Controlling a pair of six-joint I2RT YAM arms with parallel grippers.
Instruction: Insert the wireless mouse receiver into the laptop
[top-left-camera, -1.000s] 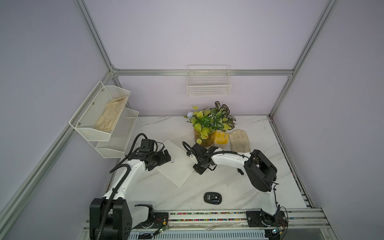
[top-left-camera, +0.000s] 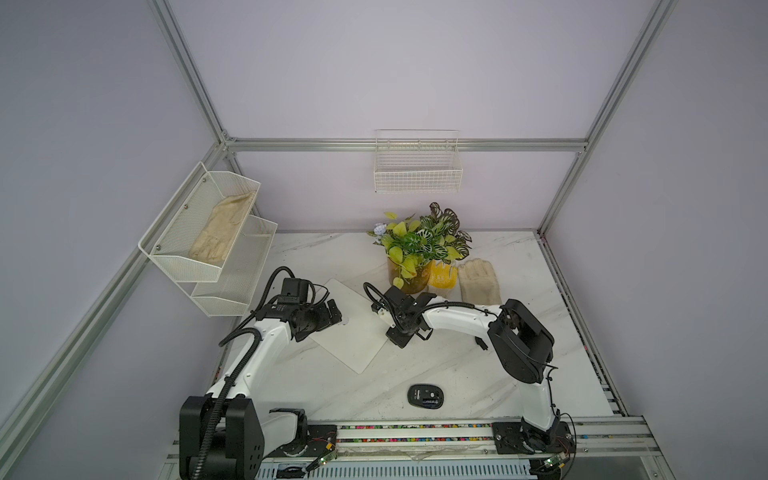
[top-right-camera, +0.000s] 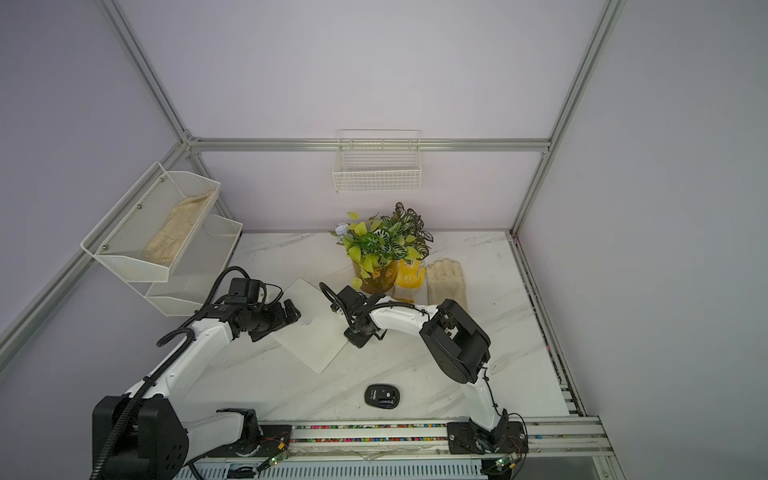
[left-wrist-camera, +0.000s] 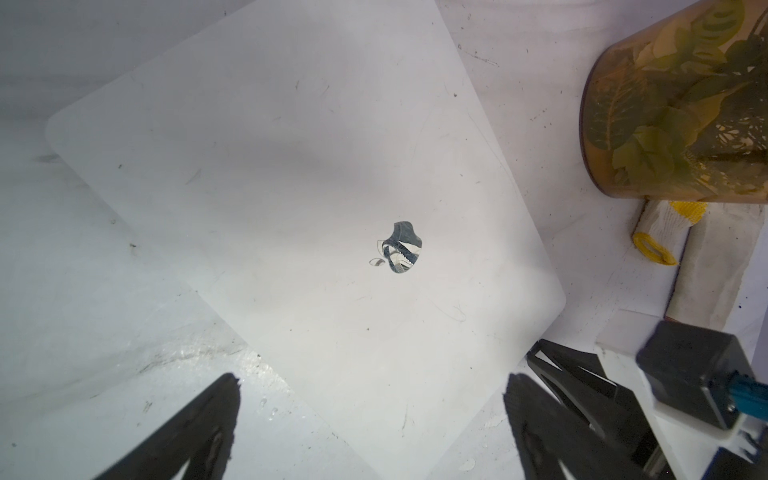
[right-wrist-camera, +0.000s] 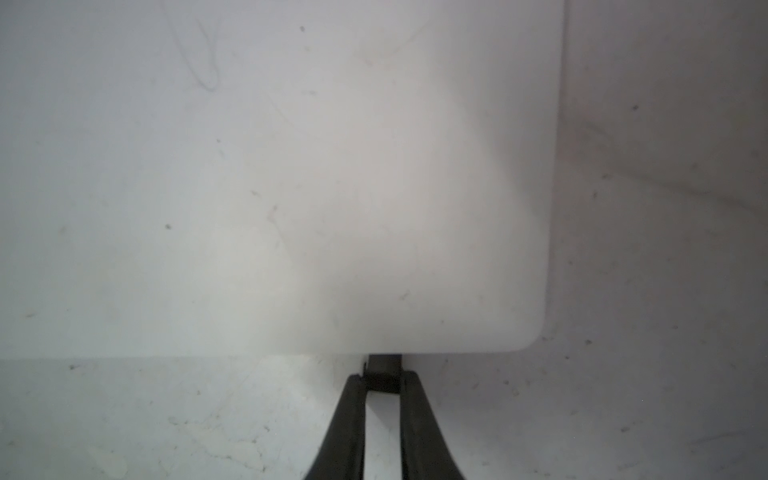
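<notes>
The closed silver laptop (left-wrist-camera: 320, 200) lies on the marble table, turned diagonally. Above it my left gripper hangs open, fingers apart with nothing between them. In the right wrist view my right gripper is shut on a small black receiver (right-wrist-camera: 385, 366) at the laptop's straight edge near a rounded corner; whether any of it is inside a port cannot be told. The black mouse (top-left-camera: 425, 396) lies near the front of the table, apart from both grippers, with a small part visible on it.
A potted plant (top-left-camera: 406, 272) stands behind my right wrist, with gloves (top-left-camera: 480, 281) beside it. Wire baskets (top-left-camera: 200, 256) hang at the left. A small black item (top-left-camera: 481, 343) lies under the right arm. The front middle around the mouse is mostly clear.
</notes>
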